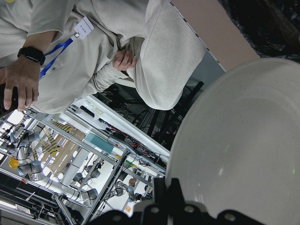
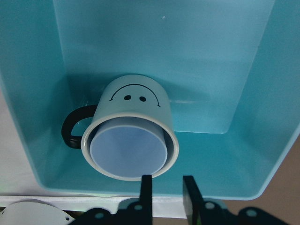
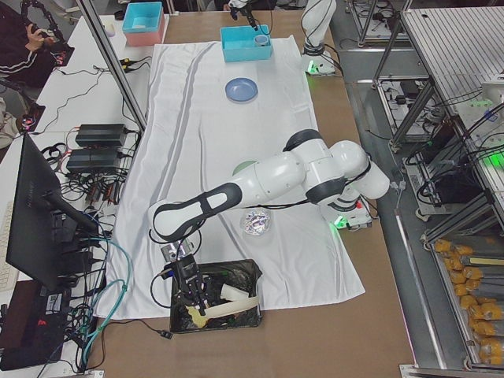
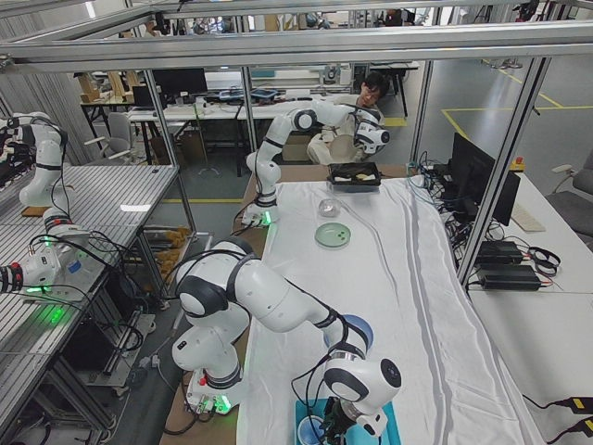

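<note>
My left gripper (image 3: 197, 299) is above the black-lined bin (image 3: 228, 272) at the near end, shut on the rim of a white plate (image 1: 239, 140), which is tilted almost edge-on. Yellow, bread-like food lies beside it in the camera left view. My right gripper is open above the turquoise bin (image 2: 201, 61), nothing between its fingers. In that bin a white smiley mug (image 2: 117, 96) with a black handle lies with a light blue cup (image 2: 129, 150) inside it.
A blue plate (image 3: 241, 89) lies on the white cloth, with a green plate (image 4: 333, 235) and a foil-like round item (image 3: 256, 222) farther toward the black bin. A person (image 1: 164, 51) sits beside the black bin. Much cloth is clear.
</note>
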